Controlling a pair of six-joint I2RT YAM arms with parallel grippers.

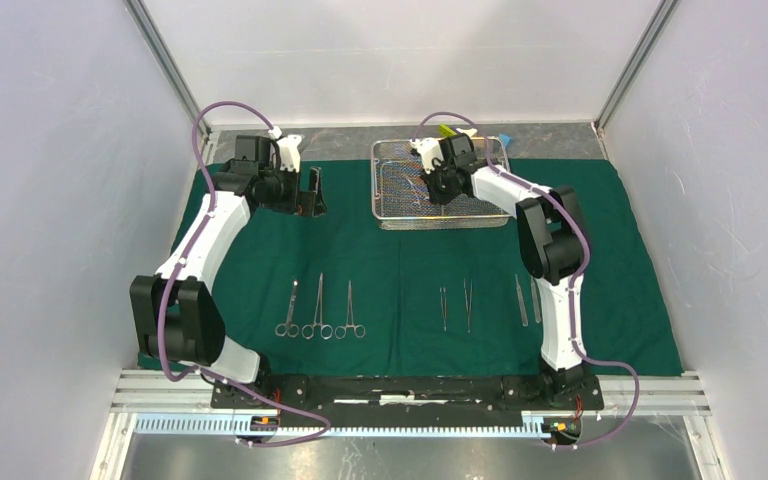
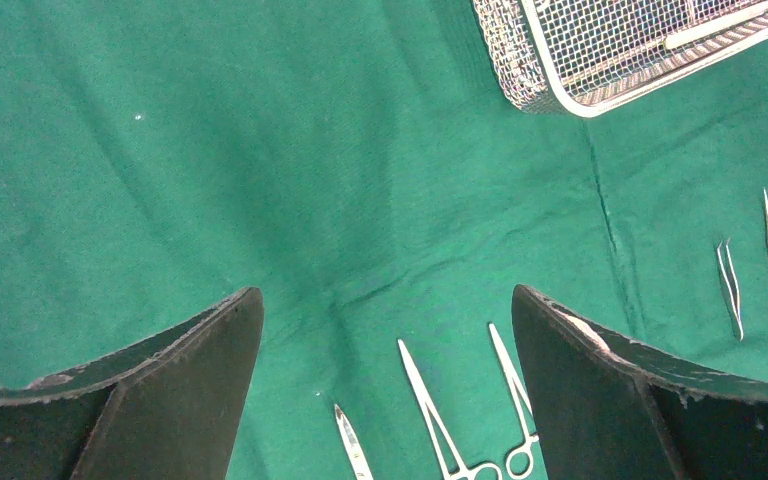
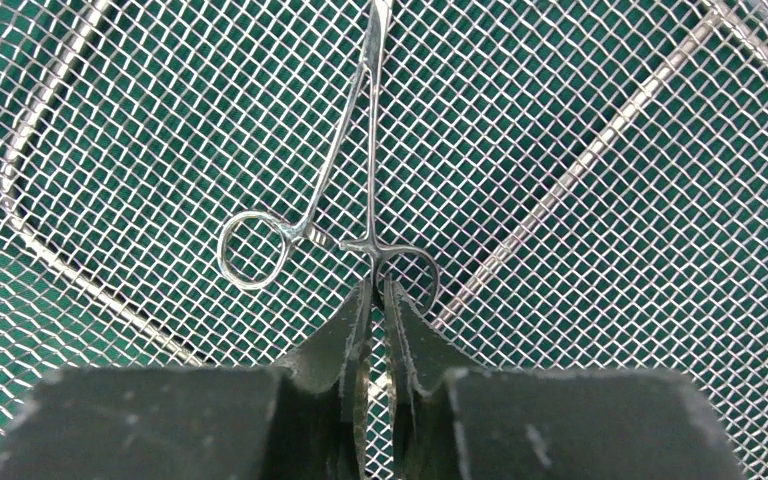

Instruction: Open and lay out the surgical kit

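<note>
Inside the wire mesh basket [image 1: 381, 218] lies a ring-handled clamp [image 3: 371, 150], its handles slightly spread and tip pointing away in the right wrist view. My right gripper has its fingertips nearly together at the clamp's right ring [image 3: 431, 270], with the ring's near side at the narrow gap; whether they press on it I cannot tell. Over bare cloth left of the basket, my left gripper [image 1: 317, 193] stands wide open and empty. Three ring-handled instruments [image 1: 320, 308] lie in a row front left. Two tweezers [image 1: 468, 305] and two slim handles [image 1: 521, 300] lie front right.
The green cloth [image 1: 400, 265] is clear between the basket and the laid-out row. Yellow and blue items [image 1: 505, 140] show at the basket's back edge. Walls stand on both sides and behind.
</note>
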